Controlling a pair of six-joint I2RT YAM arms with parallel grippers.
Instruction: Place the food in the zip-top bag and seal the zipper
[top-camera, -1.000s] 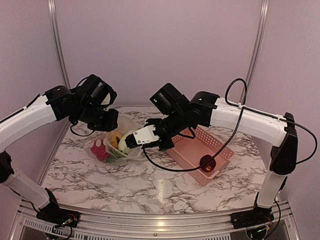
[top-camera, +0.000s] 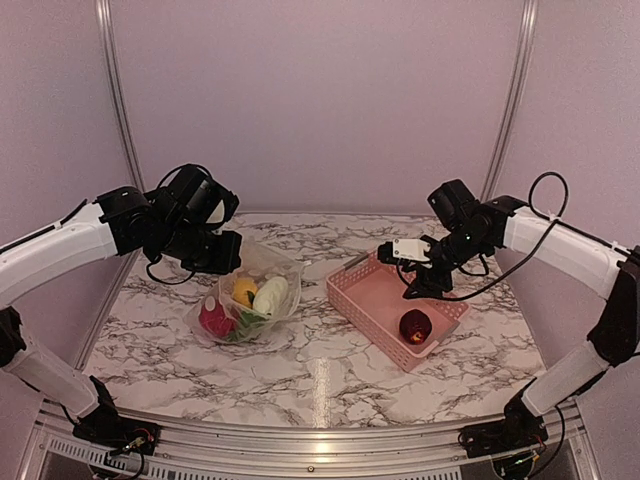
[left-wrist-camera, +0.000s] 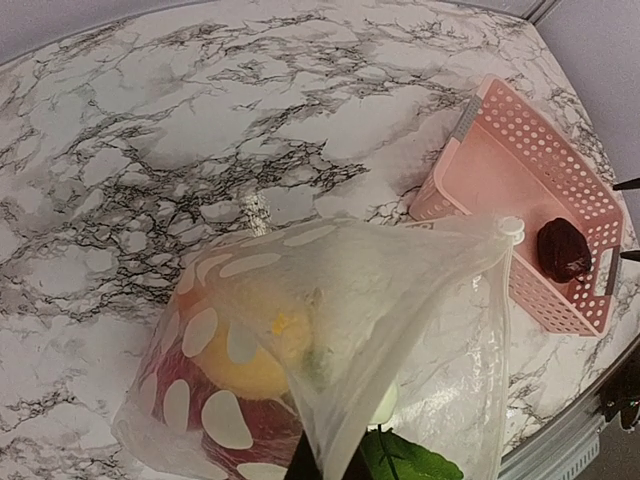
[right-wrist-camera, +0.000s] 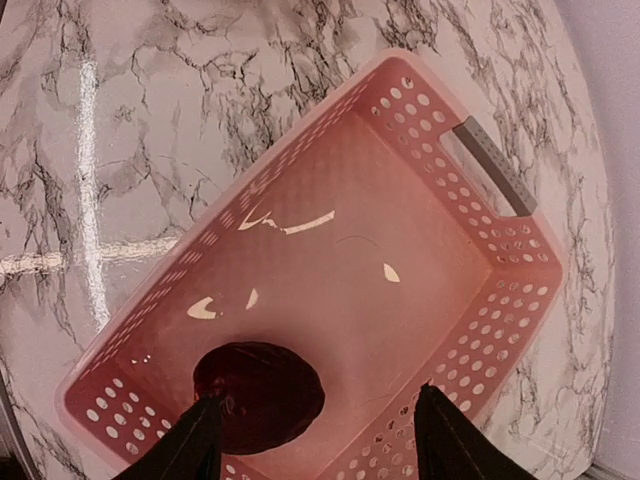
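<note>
The clear zip bag (top-camera: 290, 280) sits on the left half of the table, holding a red item (top-camera: 214, 320), a yellow one (top-camera: 244, 293), a pale long one (top-camera: 270, 297) and some green. My left gripper (top-camera: 222, 262) is above it, shut on the bag's film, which rises to it in the left wrist view. The pink basket (top-camera: 360, 315) holds a dark red fruit (top-camera: 415, 326), also seen in the right wrist view. My right gripper hangs open over the basket, its fingers apart and empty, with the fruit just beyond the left finger.
Bare marble table (top-camera: 310, 385) lies in front of the bag and around the basket. Walls close the sides and back, and a metal rail runs along the front edge.
My right arm has swung rightward from beside the bag to over the basket. The left gripper and the bag have shifted slightly.
</note>
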